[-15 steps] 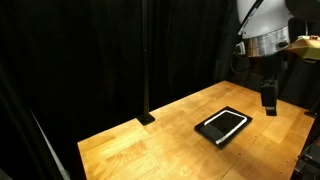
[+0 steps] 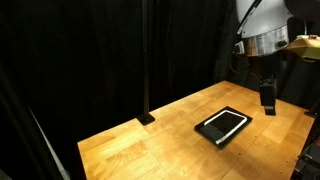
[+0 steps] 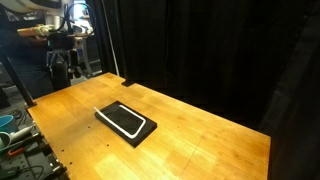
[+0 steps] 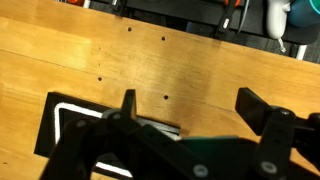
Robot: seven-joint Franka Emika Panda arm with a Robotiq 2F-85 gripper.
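My gripper is open over the wooden table (image 4: 200,75), its two black fingers wide apart and bare wood between them. In the first exterior view the gripper (image 2: 268,105) hangs above the table's right part, pointing down. A flat black board (image 3: 145,130) with a white strip (image 3: 118,124) bent along its edges lies on the tabletop, apart from the gripper. At the lower left of the wrist view the board (image 4: 47,130) shows only in part; the gripper's body hides some of it.
A teal bowl-like object (image 3: 8,123) and other gear stand off the table's near left edge. Black curtains (image 2: 80,70) hang behind the table. A small dark base (image 2: 146,118) of a post sits at the back edge. Much of the tabletop is clear.
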